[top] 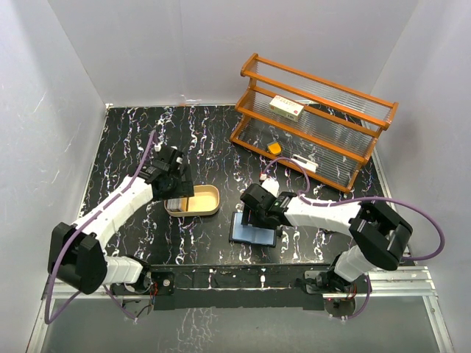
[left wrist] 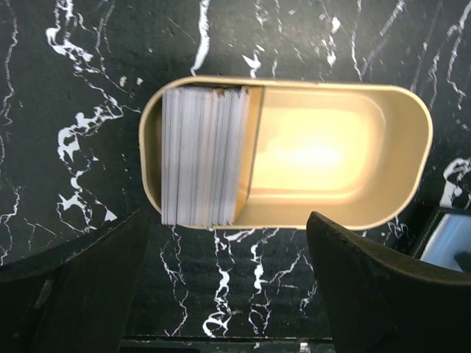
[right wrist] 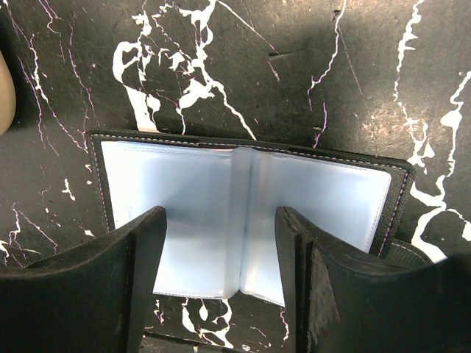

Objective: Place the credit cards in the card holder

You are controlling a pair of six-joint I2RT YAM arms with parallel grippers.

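Note:
A cream tray holds a stack of white cards on its left side. My left gripper is open above it, fingers empty. The open card holder, a black cover with clear sleeves, lies right of the tray. My right gripper hangs open over its middle, with nothing between the fingers. Whether any card is in the sleeves I cannot tell.
A wooden rack with a white box and a yellow object stands at the back right. The marble table is clear at the back left.

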